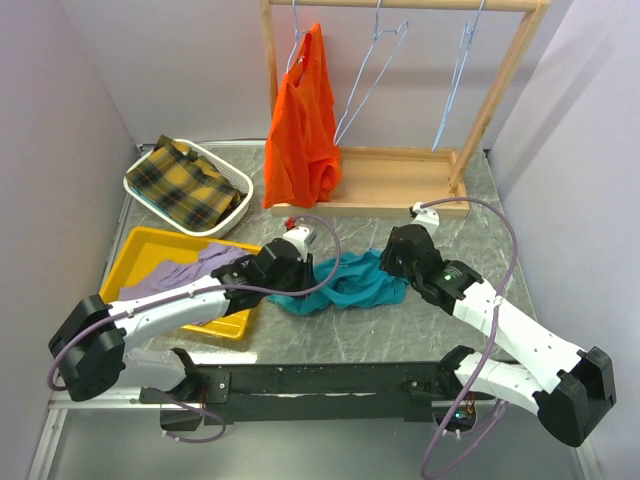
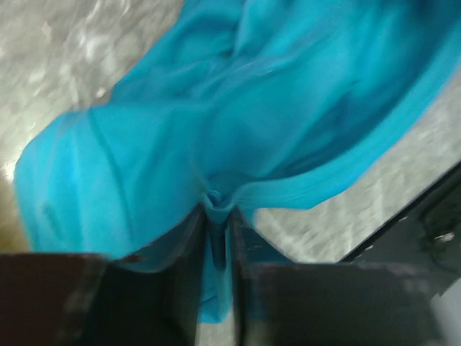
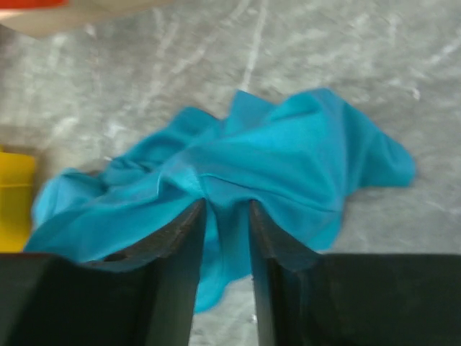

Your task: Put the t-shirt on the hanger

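The teal t-shirt (image 1: 350, 285) now lies crumpled on the grey counter, filling much of both wrist views. My left gripper (image 1: 300, 270) is low over its left part; in the left wrist view a fold of teal cloth (image 2: 216, 209) sits at the blurred fingertips, and whether they hold it is unclear. My right gripper (image 1: 395, 262) is at the shirt's right end; in the right wrist view its fingers stand a little apart over the cloth (image 3: 302, 158). Blue wire hangers (image 1: 365, 80) hang from the wooden rack (image 1: 400, 5).
An orange garment (image 1: 300, 130) hangs on the rack's left. A white basket with plaid cloth (image 1: 180, 180) and a yellow tray (image 1: 130, 265) with lilac cloth sit at the left. Bare counter lies at the right.
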